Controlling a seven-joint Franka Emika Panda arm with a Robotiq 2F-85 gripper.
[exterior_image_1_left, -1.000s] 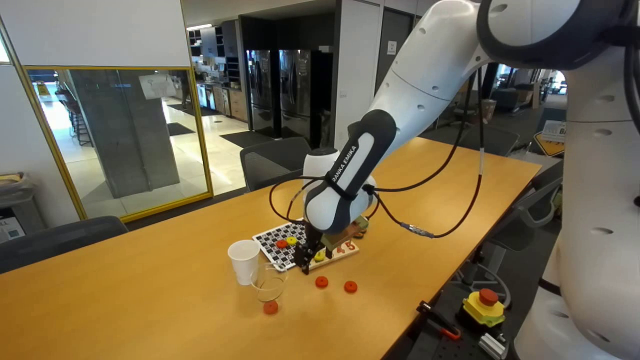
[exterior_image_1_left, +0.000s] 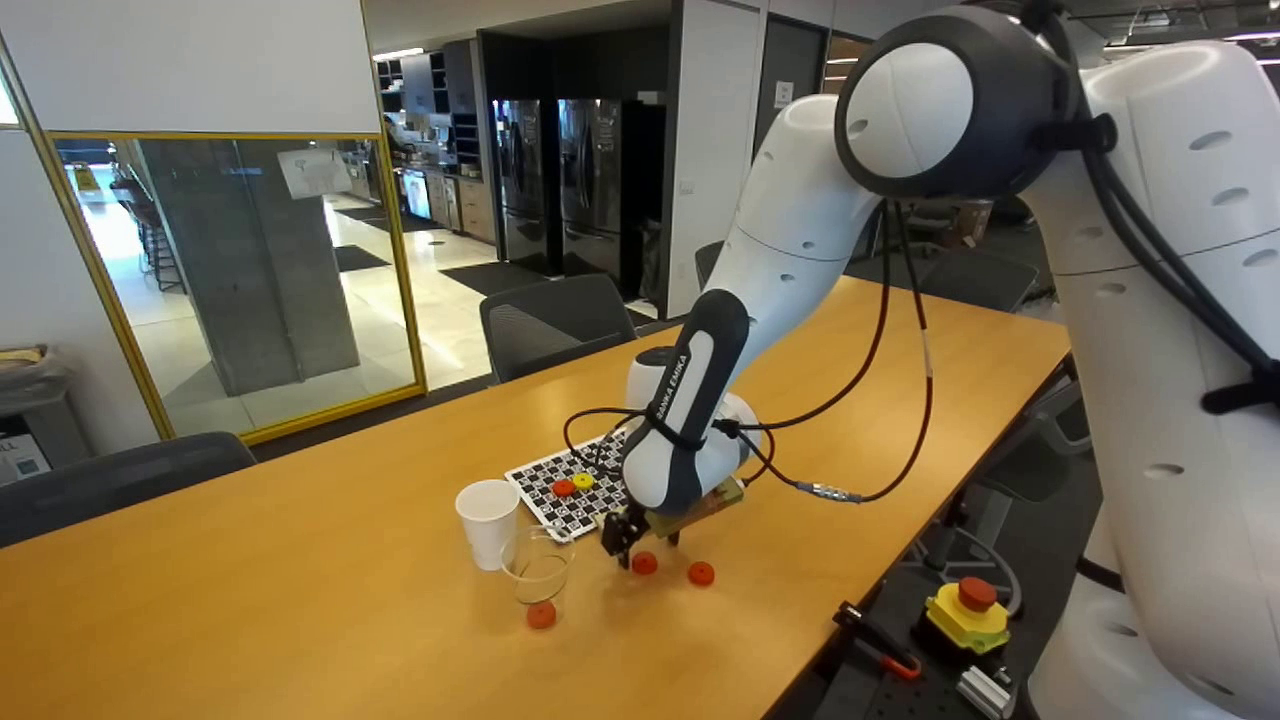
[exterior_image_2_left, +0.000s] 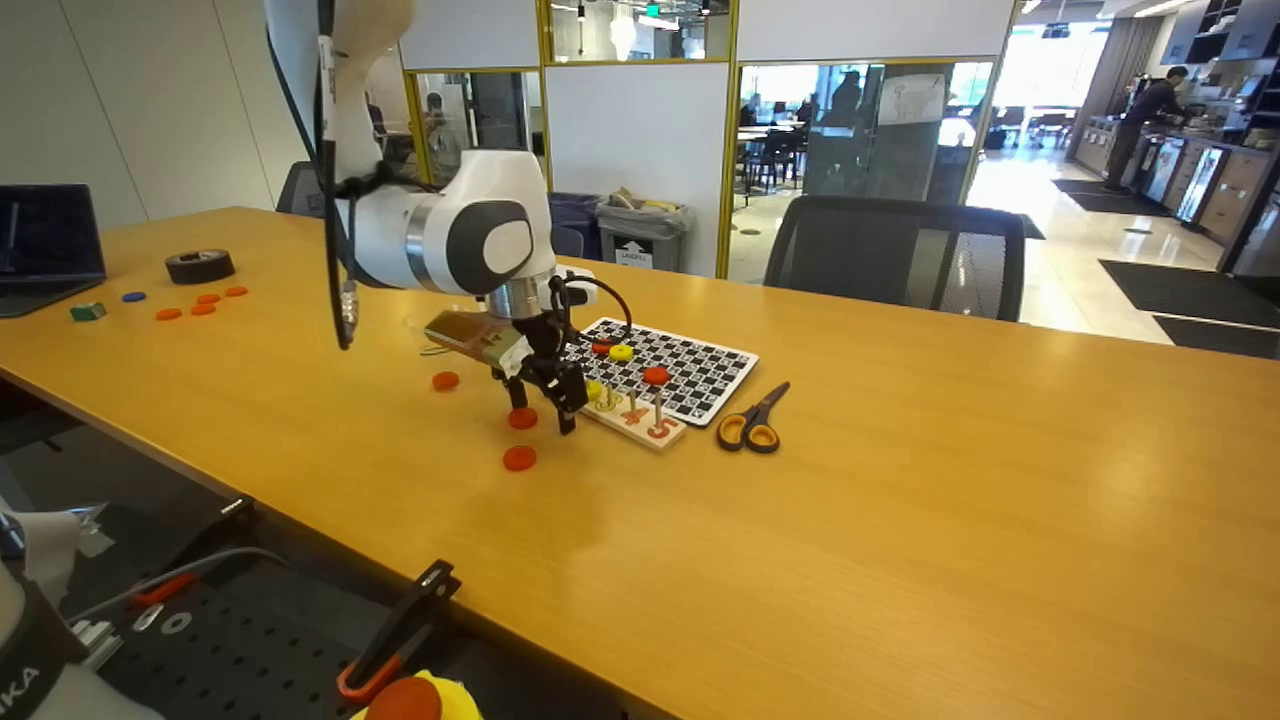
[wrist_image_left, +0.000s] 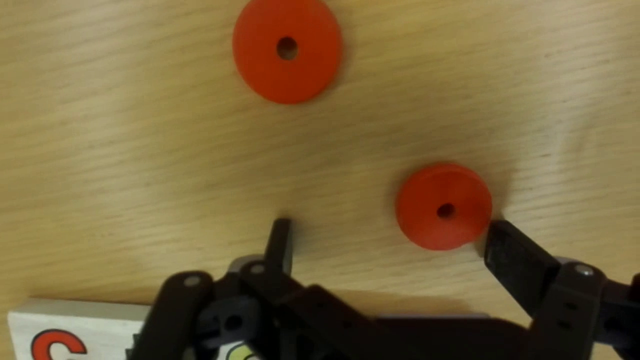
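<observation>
Low over the table, my open gripper holds nothing. One red ring (wrist_image_left: 420, 204) lies between the lines of its fingers, much closer to the right fingertip (wrist_image_left: 507, 240); whether they touch is unclear. A second red ring (wrist_image_left: 258, 48) lies flat farther out, at the top of the wrist view. In exterior view 2 the numbered peg board (exterior_image_2_left: 618, 415) sits beside the gripper, with a yellow ring (exterior_image_2_left: 594, 390) at its near end. The hand hides most of that board in exterior view 1. A third red ring (exterior_image_1_left: 541, 616) rests by the clear glass (exterior_image_1_left: 540, 582).
A checkered board (exterior_image_2_left: 708, 378) bearing red and yellow rings lies behind the peg board, with scissors (exterior_image_2_left: 750, 430) beside it. A white cup (exterior_image_1_left: 487, 524) stands by the glass. Black tape (exterior_image_2_left: 200, 266) and several discs lie farther off. The table's right side in exterior view 2 is clear.
My gripper has come down and toward the table's near edge, from above the peg board to the nearer red ring. The rings on the table have not visibly moved.
</observation>
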